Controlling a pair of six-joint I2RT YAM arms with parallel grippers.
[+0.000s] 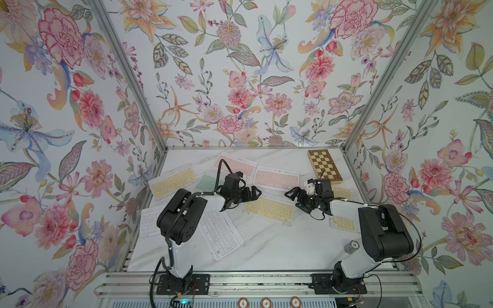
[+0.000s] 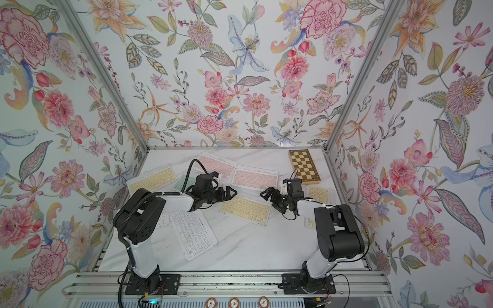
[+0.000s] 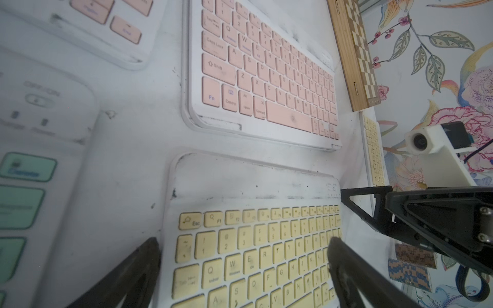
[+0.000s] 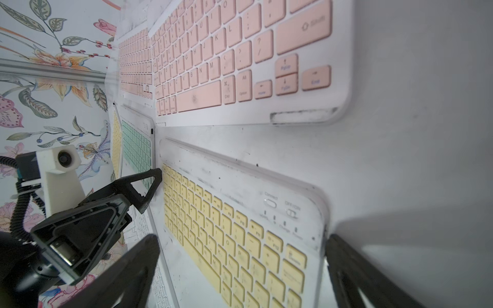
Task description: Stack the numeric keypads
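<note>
A yellow keyboard (image 1: 268, 210) lies flat at mid-table between my two arms. My left gripper (image 1: 255, 193) is at its left end, with the dark fingers (image 3: 131, 279) spread apart in the left wrist view. Over its right end is my right gripper (image 1: 297, 199), open, one finger near the keyboard's right edge in the right wrist view. Just behind lies a pink keyboard (image 1: 276, 177), with a second pink one (image 1: 238, 165) to its left. The teal keyboard (image 1: 207, 182) is partly hidden by my left arm. Another yellow keyboard (image 1: 173, 181) rests at the back left.
White keyboards (image 1: 220, 234) lie at front left, partly under my left arm. At the right, one yellow keyboard sits beneath my right arm. A checkered wooden box (image 1: 324, 166) stands at the back right, and a small grey jar (image 1: 351, 247) at front right. The front middle is bare.
</note>
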